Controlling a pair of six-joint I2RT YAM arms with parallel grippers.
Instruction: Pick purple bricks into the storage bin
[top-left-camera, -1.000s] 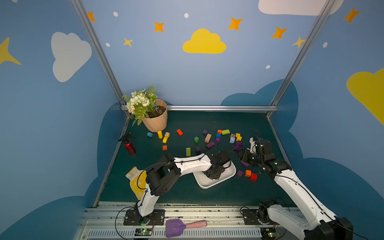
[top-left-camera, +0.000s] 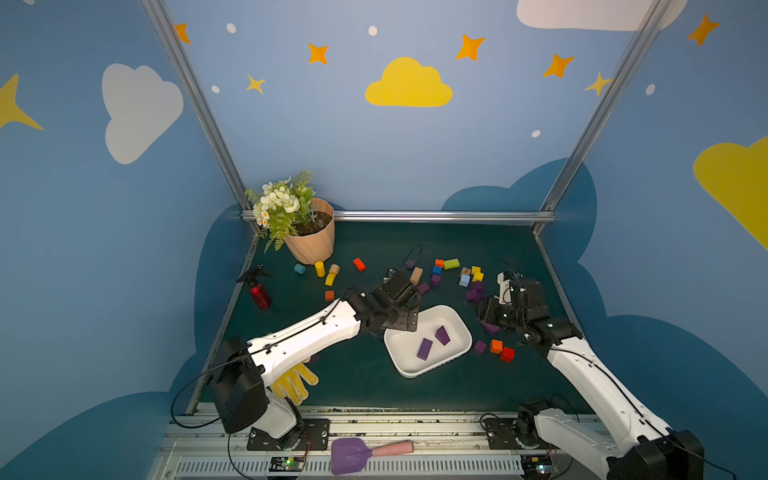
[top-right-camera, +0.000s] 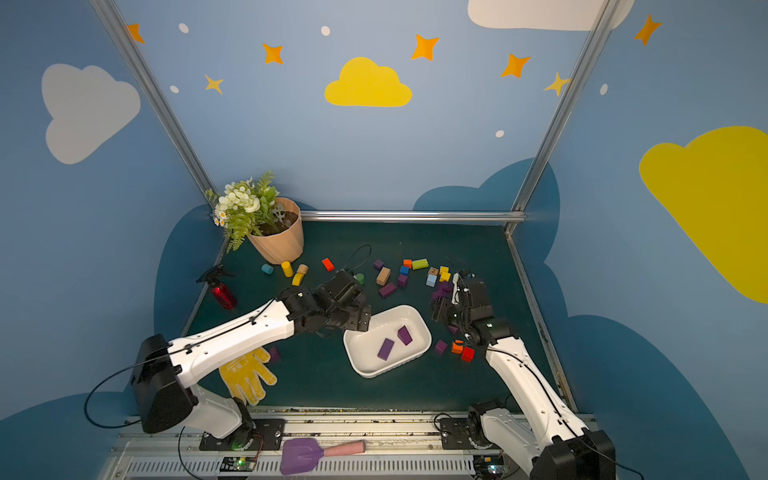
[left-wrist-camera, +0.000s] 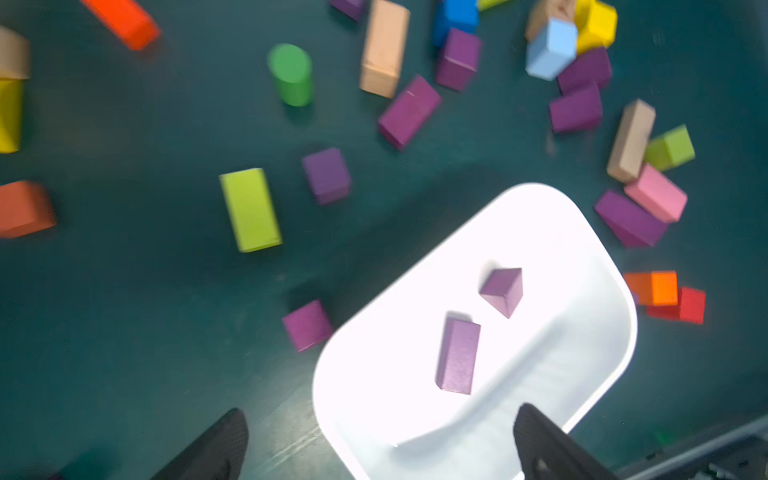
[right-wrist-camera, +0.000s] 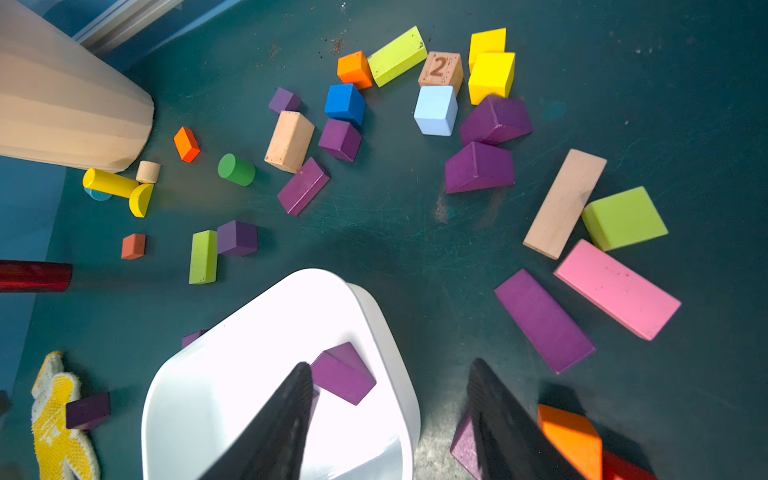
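The white bin (top-left-camera: 408, 360) holds two purple bricks, a long one (left-wrist-camera: 458, 356) and a wedge (left-wrist-camera: 501, 289). My left gripper hangs open and empty above the bin's left side. Purple bricks lie loose on the mat: a cube (left-wrist-camera: 308, 325), another cube (right-wrist-camera: 237, 238), a bar (right-wrist-camera: 302, 185), a flat block (right-wrist-camera: 544, 320) and several more toward the back right. My right gripper hovers right of the bin with fingers apart, nothing seen between them.
Other coloured blocks are scattered behind and right of the bin. A flower pot (top-left-camera: 310, 240) stands back left, a red spray bottle (top-left-camera: 260, 294) at left, a yellow glove (right-wrist-camera: 56, 424) front left, partly under the left arm.
The left arm has risen from the bin and moved left and back, uncovering the bricks inside. The right arm looks almost unchanged.
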